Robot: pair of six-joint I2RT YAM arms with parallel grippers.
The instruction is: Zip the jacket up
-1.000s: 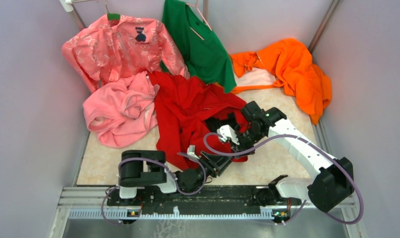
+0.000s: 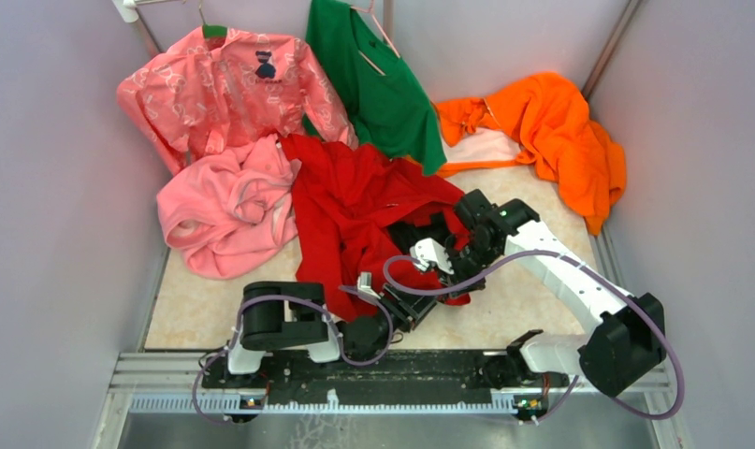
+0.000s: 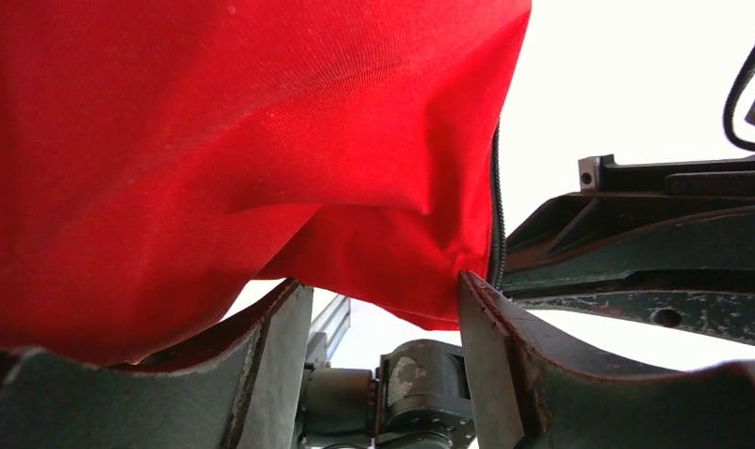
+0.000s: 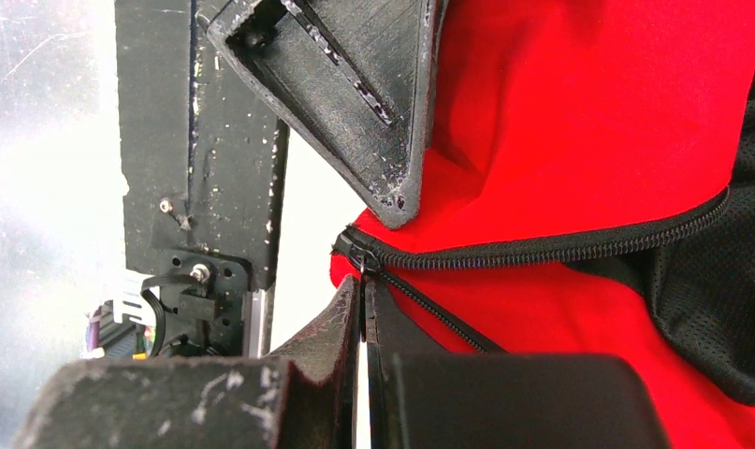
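The red jacket [image 2: 355,206] lies in the middle, its dark lining showing on the right. In the right wrist view, my right gripper is shut at the zipper's bottom end [image 4: 359,251], where the slider and pull sit; the black zipper tape runs off to the right. In the left wrist view, my left gripper stands part open beneath red fabric [image 3: 224,140], close to the zipper edge; whether cloth is between its fingers is unclear. In the top view both grippers meet at the jacket's front edge.
A pink garment [image 2: 224,210] lies left, an orange one [image 2: 560,140] right. A pink patterned jacket [image 2: 224,94] and a green top [image 2: 383,103] hang behind. Bare floor shows at the front left and right.
My left arm has shifted slightly right since a second ago; the right arm has moved very slightly. The garments look unchanged.
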